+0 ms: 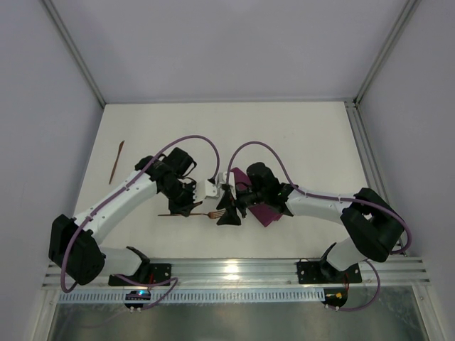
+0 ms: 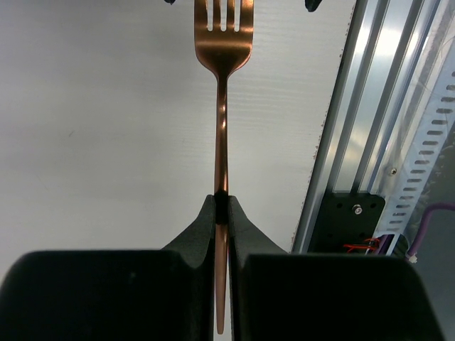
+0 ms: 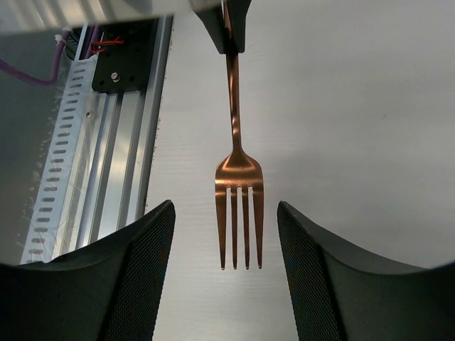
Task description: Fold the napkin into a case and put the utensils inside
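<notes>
A copper fork (image 1: 202, 214) is held level in the middle of the workspace, tines to the right. My left gripper is shut on the fork's handle, which runs between its fingertips in the left wrist view. At the tine end stands my right gripper, its fingers apart. In the right wrist view the tines (image 3: 239, 213) sit between its fingers, with a gap on either side. The dark red napkin (image 1: 265, 214) is on the table, partly covered by the right arm. Far left lies another slim copper utensil (image 1: 116, 162).
The white table (image 1: 291, 128) is clear at the back and along the right. A metal rail (image 1: 231, 266) borders the front edge, close to both grippers. The two wrists are very near each other at the middle.
</notes>
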